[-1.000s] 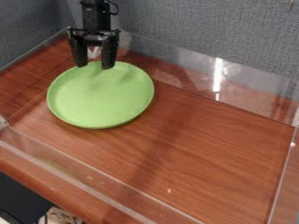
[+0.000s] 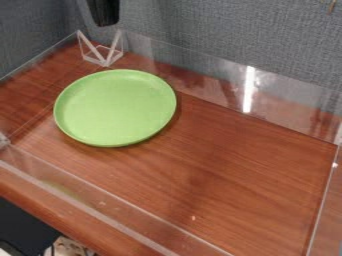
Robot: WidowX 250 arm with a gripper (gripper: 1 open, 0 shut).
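Note:
A round green plate (image 2: 115, 107) lies flat on the left-hand part of the wooden surface, with nothing on it. Only a small dark piece of my gripper (image 2: 103, 12) shows at the top edge of the camera view, high above and behind the plate; its fingertips cannot be made out clearly.
A clear plastic bracket (image 2: 100, 52) sits in the back left corner. Clear low walls edge the surface, with grey padded panels (image 2: 254, 45) behind. The right and middle of the surface are clear.
My gripper has risen from just over the back of the plate to the top edge of the view, uncovering the clear plastic bracket. The plate is where it was.

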